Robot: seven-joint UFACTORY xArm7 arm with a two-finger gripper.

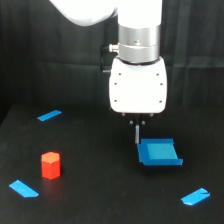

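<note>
My gripper (137, 132) hangs from the white hand (138, 88) at the upper middle of the camera view, just left of the back corner of a blue square (160, 152) on the dark table. Its fingers are dark against a dark background, so how far apart they stand does not show. An orange-red hexagonal prism (50, 166) rests on the table at the left, well away from the gripper.
Short strips of blue tape lie flat on the table: one at the back left (49, 115), another at the front left (23, 189) and a third at the front right (196, 197). The table between the prism and the blue square looks clear.
</note>
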